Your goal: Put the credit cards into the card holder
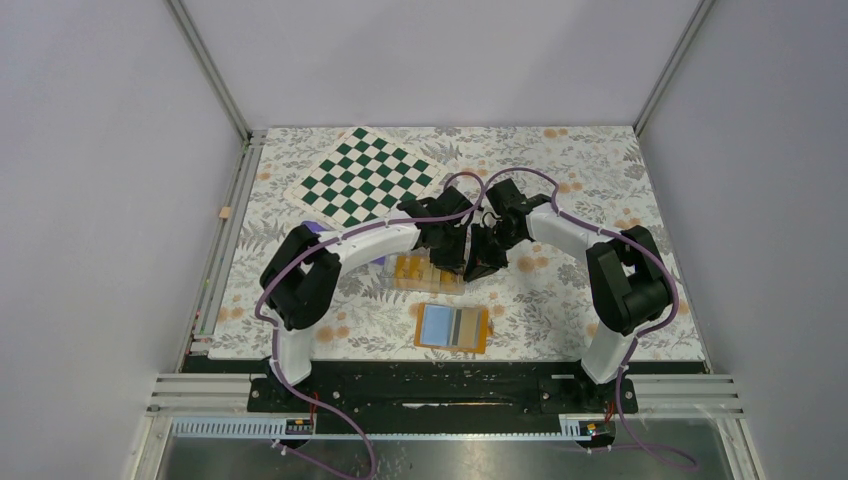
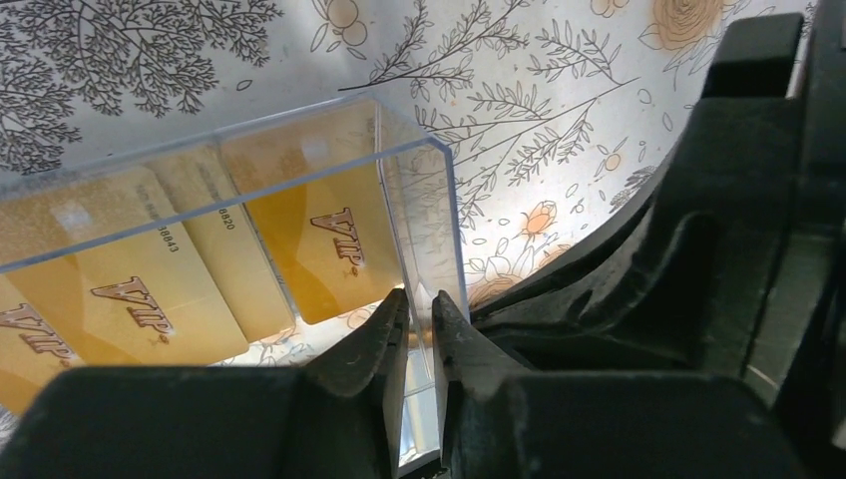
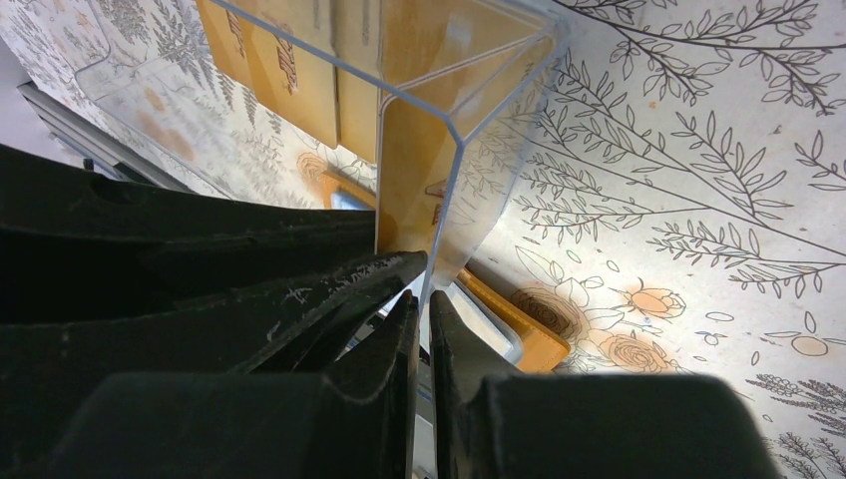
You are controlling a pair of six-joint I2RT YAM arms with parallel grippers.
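The clear card holder [image 2: 429,190], with several yellow VIP cards [image 2: 145,279] in it, lies in the table's middle under both arms. My left gripper is shut at the holder's end beside the last card; nothing certain shows between its fingers. My right gripper is shut on the clear holder's end edge, close by the left gripper's fingers. In the top view, both grippers [image 1: 447,262] [image 1: 478,265] meet at the holder's right end, which they partly hide.
An orange tray [image 1: 480,340] with blue, grey and tan cards lies in front of the holder. A green checkered board [image 1: 365,175] is behind, with a purple item [image 1: 314,227] partly under the left arm. The table's right is clear.
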